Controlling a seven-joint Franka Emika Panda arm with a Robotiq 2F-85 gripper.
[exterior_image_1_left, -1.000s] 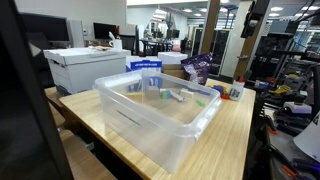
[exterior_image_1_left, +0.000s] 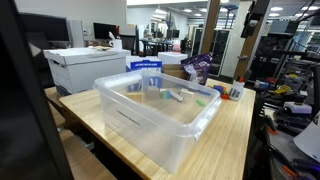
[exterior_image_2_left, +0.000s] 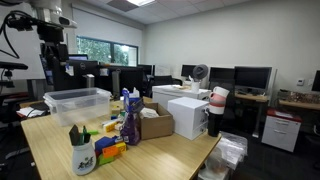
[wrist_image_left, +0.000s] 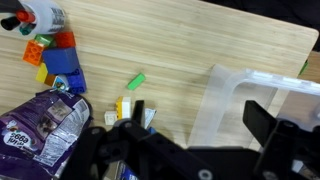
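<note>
My gripper is high above the table, its two dark fingers wide apart with only tabletop and the bin's edge visible between them. Below it to the right is a clear plastic bin (wrist_image_left: 210, 108); exterior view 1 shows the bin (exterior_image_1_left: 150, 128) on the near part of the table. A small green piece (wrist_image_left: 136, 81) lies alone on the wood. Close by are a yellow and white item (wrist_image_left: 123, 107) and small white pieces, partly hidden by the left finger. Red and blue blocks (wrist_image_left: 66, 62) sit together at the left, beside a purple bag (wrist_image_left: 45, 133).
A white cup of markers (exterior_image_2_left: 82, 157) stands at the table's near end in exterior view 2. Behind the purple bag is a cardboard box (exterior_image_2_left: 156, 123), then a white box (exterior_image_2_left: 187, 118). Bare wood (wrist_image_left: 185, 40) stretches across the upper middle of the wrist view.
</note>
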